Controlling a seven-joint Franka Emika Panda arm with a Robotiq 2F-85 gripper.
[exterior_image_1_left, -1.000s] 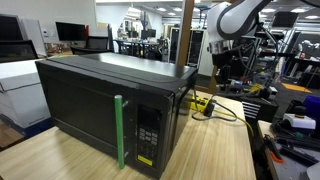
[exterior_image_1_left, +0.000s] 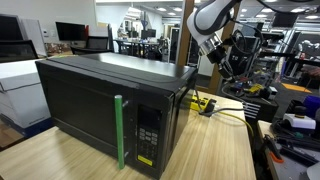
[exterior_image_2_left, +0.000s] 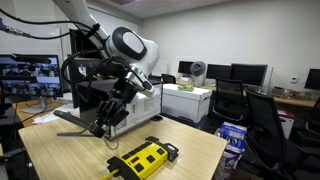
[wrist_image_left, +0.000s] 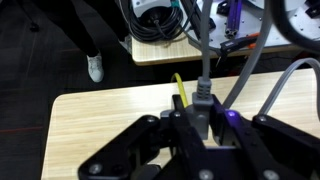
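In the wrist view, my gripper is shut on a narrow grey-white piece (wrist_image_left: 202, 98), which looks like the end of a grey cable (wrist_image_left: 206, 45). What exactly the piece is cannot be made out. The tabletop (wrist_image_left: 110, 120) lies beneath, apparently with a gap. From the second exterior view, the gripper (exterior_image_2_left: 104, 134) hangs over the table's front part, close to a yellow device (exterior_image_2_left: 145, 160). The first exterior view has the dark gripper (exterior_image_1_left: 225, 68) above the table's right end, its fingertips too small to read.
A large black microwave (exterior_image_1_left: 100, 100) with a green strip (exterior_image_1_left: 119, 130) fills much of the table. A yellow cable (exterior_image_1_left: 237, 116) curves over the wood. Tools and coiled cables (wrist_image_left: 165, 22) lie on a neighbouring bench. Bare wood (exterior_image_1_left: 215, 150) shows at the front right.
In the first exterior view, the arm's white upper part and dark gripper have swung and shifted somewhat over the last second. Microwave and yellow device stay in place.
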